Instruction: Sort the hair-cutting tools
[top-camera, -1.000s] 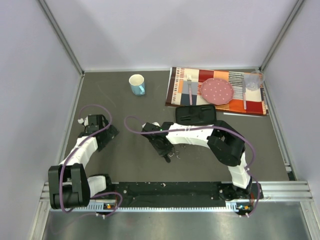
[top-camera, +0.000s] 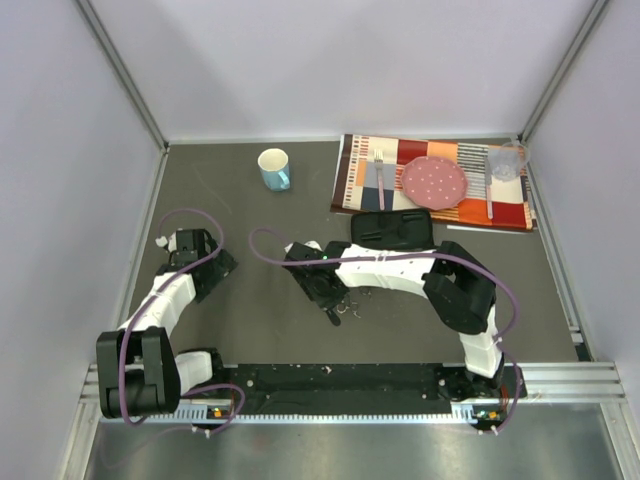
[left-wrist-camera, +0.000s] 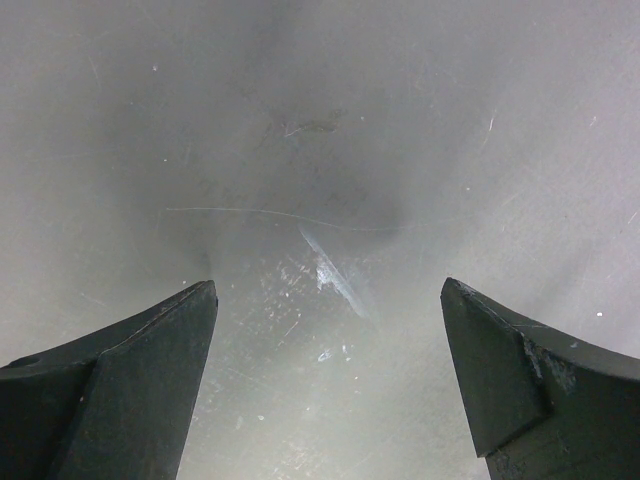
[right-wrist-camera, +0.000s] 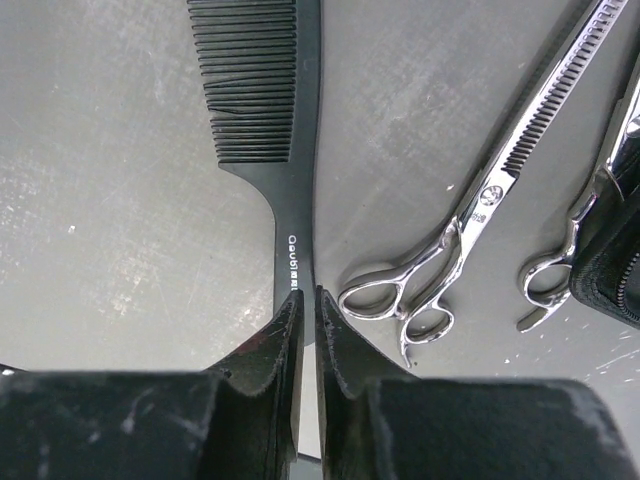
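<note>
A black comb (right-wrist-camera: 292, 215) lies flat on the table in the right wrist view, teeth toward the top left. My right gripper hovers over the comb's handle end, its fingers close together with a narrow gap; the handle shows behind the tips, and no grip on it is visible. To the right rest thinning scissors (right-wrist-camera: 480, 205), and past them a second pair of scissors (right-wrist-camera: 556, 262), partly hidden by a black zipped pouch (right-wrist-camera: 612, 262). An open black case (top-camera: 391, 231) stands behind the right arm. Over bare table at the left, my left gripper is open and empty.
A blue-and-white mug (top-camera: 274, 170) stands at the back. At the back right, a patterned placemat (top-camera: 413, 150) carries a fork (top-camera: 380, 180), a pink plate (top-camera: 434, 182), a knife (top-camera: 489, 188) and a clear glass (top-camera: 507, 160). The table between the arms is clear.
The right arm's elbow has shifted slightly to the right, its gripper staying near the comb handle. The left arm and the objects on the table look unmoved.
</note>
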